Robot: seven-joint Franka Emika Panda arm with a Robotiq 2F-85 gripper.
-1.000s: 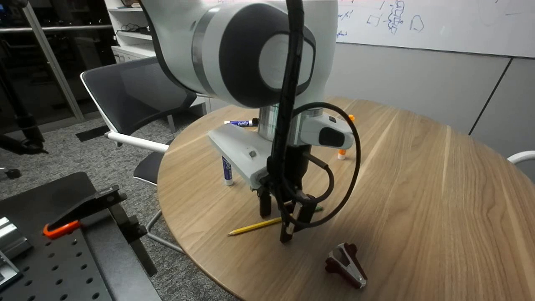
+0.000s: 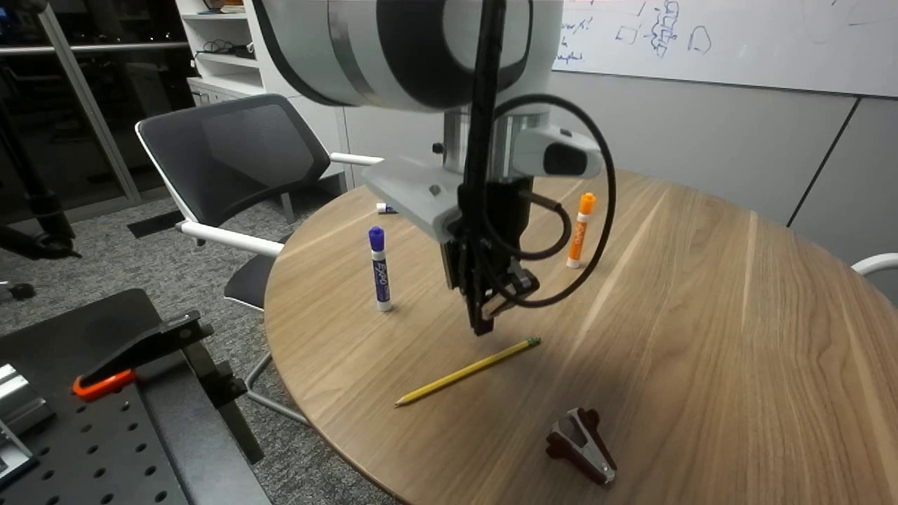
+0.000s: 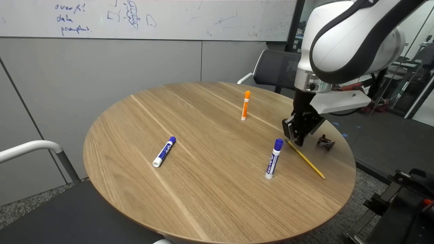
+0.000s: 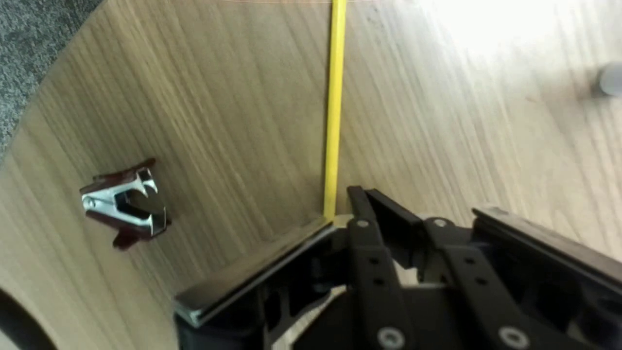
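A yellow pencil (image 2: pixel 467 370) lies flat on the wooden table, its sharpened end toward the near left edge in exterior view 1. Above it, clear of the surface, is my gripper (image 2: pixel 482 328), shut with nothing between its fingers. From the wrist, the pencil (image 4: pixel 334 111) runs down from the top of the picture and passes just left of the closed fingertips (image 4: pixel 356 201); its lower end is hidden behind the gripper. In exterior view 2 the gripper (image 3: pixel 295 140) hangs over the pencil's far end (image 3: pixel 303 155).
A dark red staple remover (image 2: pixel 582 446) lies to the right of the pencil. One blue marker (image 3: pixel 273 158) and an orange marker (image 3: pixel 245 105) stand upright; another blue marker (image 3: pixel 164 152) lies on its side. Much of the table (image 3: pixel 195 187) is bare.
My gripper had a finger on each side of the yellow pencil but missed it. The gripper has closed and risen; the pencil is now outside the closed fingers and still on the table, its position slightly shifted. The staple remover stayed put.
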